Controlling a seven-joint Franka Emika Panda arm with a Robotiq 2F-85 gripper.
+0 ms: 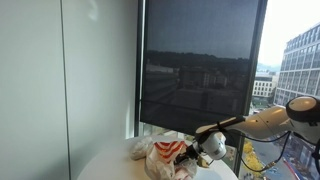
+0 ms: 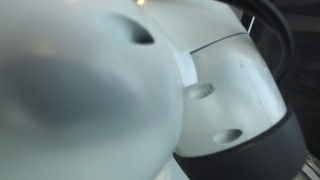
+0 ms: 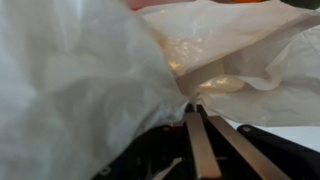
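A white plastic bag with red stripes (image 1: 168,150) stands crumpled on the white round table (image 1: 104,165). My gripper (image 1: 184,156) reaches it from the right, at the bag's upper side. In the wrist view, thin white bag film (image 3: 85,80) fills the left and spreads across the top. The dark fingers of my gripper come together at a pinched fold of this film, shut on the bag. What the bag holds is mostly hidden; a strip of red and a dark shape show at the wrist view's top edge.
Another pale, crumpled bundle (image 1: 138,148) lies behind the bag to the left. A dark window screen (image 1: 195,75) rises behind the table. The table's front left is clear. Exterior view 2 is filled by the robot's pale arm (image 2: 85,90).
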